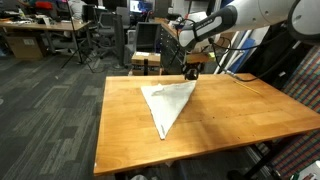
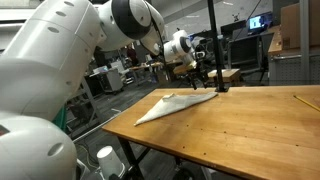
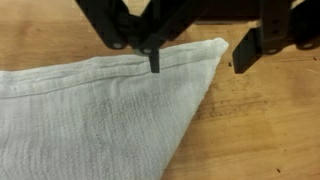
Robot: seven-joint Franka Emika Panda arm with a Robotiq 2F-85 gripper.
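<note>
A white cloth (image 1: 168,103) lies spread on the wooden table, with one corner reaching toward the far edge under my gripper (image 1: 191,75). In the wrist view the cloth (image 3: 100,115) fills the lower left, its hemmed edge running across to a corner at upper middle. My gripper is part open above that corner, one finger (image 3: 150,45) over the cloth and the other over bare wood. Nothing shows gripped between them. From the other side, the cloth (image 2: 170,105) looks mostly flat, its corner just below the gripper.
The wooden table (image 1: 230,115) is mostly bare to the right and front of the cloth. A thin yellow stick (image 1: 247,87) lies at its far right. Chairs and desks stand beyond the table, clear of it.
</note>
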